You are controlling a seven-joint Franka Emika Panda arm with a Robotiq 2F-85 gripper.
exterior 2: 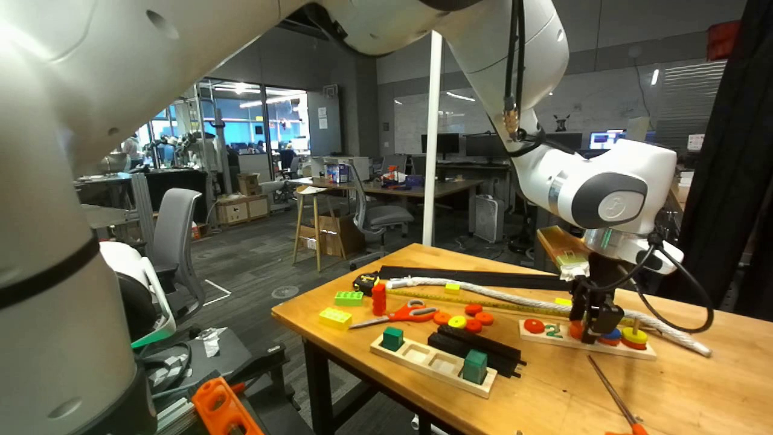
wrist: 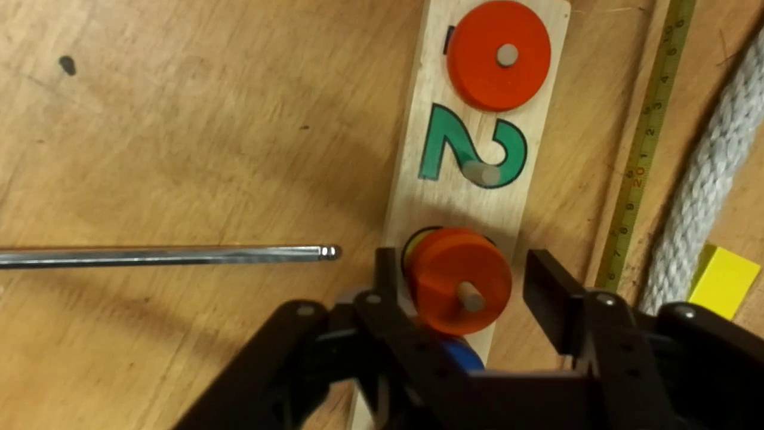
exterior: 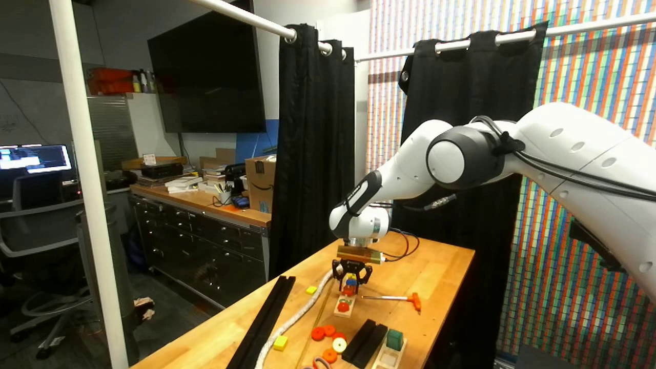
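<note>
On the table lies a wooden peg board (wrist: 465, 208) with a red disc (wrist: 494, 64) on its end peg and a green "2" (wrist: 473, 147) by a bare peg. Another red disc (wrist: 458, 276) sits around the following peg, with a blue disc (wrist: 464, 354) partly hidden beyond. My gripper is down over the board in the wrist view, its fingers apart on either side of that second red disc. The left finger is close to the disc; a gap shows at the right. In exterior view 2, a yellow disc (exterior 2: 635, 336) tops the far peg.
A screwdriver (wrist: 165, 255) lies beside the board, its tip clear of it. Opposite run a tape measure (wrist: 639, 172) and white rope (wrist: 705, 172). Loose discs (exterior 2: 474, 309), scissors (exterior 2: 406, 312), black rails (exterior 2: 474, 347) and a block tray (exterior 2: 435, 362) lie farther off.
</note>
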